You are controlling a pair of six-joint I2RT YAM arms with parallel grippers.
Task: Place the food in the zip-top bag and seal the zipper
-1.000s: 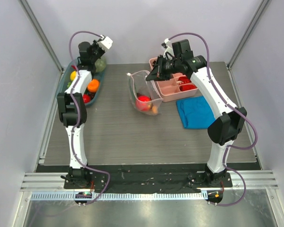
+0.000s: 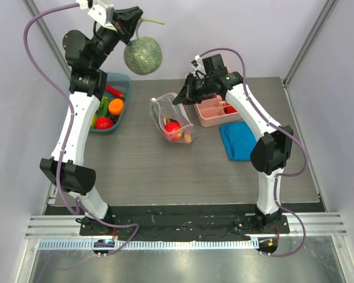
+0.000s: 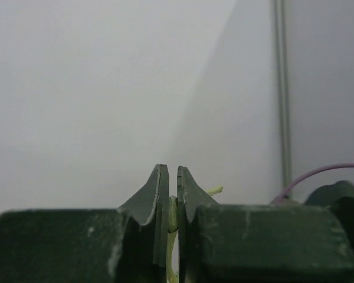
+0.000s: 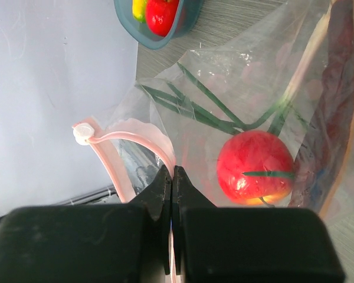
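Note:
A green melon point(image 2: 143, 58) hangs by its stem high above the table's back left, my left gripper point(image 2: 133, 25) shut on that stem; in the left wrist view the stem point(image 3: 172, 217) shows between the fingers. The clear zip bag point(image 2: 165, 112) stands mid-table, holding a red round fruit point(image 4: 252, 165), long green-and-white stalks and orange pieces. My right gripper is shut on the bag's pink-edged zipper top at one side, holding it up.
A blue bowl point(image 2: 123, 84) of vegetables sits at the back left. A pink compartment tray point(image 2: 209, 115) and a folded blue cloth point(image 2: 238, 141) lie to the right. The front middle of the table is clear.
The melon has been lifted out of the blue bowl and moved toward the middle, high up. My right gripper and the bag have shifted slightly left.

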